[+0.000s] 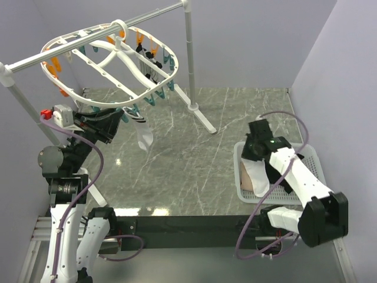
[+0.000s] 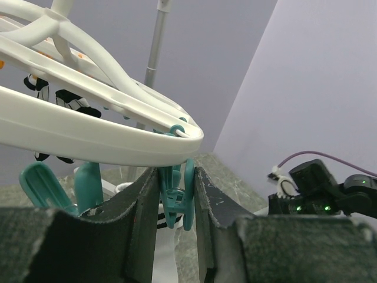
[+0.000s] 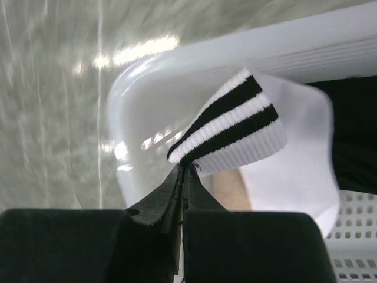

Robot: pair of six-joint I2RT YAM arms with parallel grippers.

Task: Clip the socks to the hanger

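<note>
The white oval hanger hangs from a metal rail, with orange and teal clips around its rim. At its front edge my left gripper is shut on a teal clip. A white sock with a black-striped cuff hangs near that edge. In the right wrist view, my right gripper is shut on the striped cuff of another white sock, which dangles over the basket. Striped socks hang farther back on the hanger.
A white basket at the right of the table holds a tan item and black cloth. The marble floor between basket and hanger is clear. A stand post rises behind the hanger.
</note>
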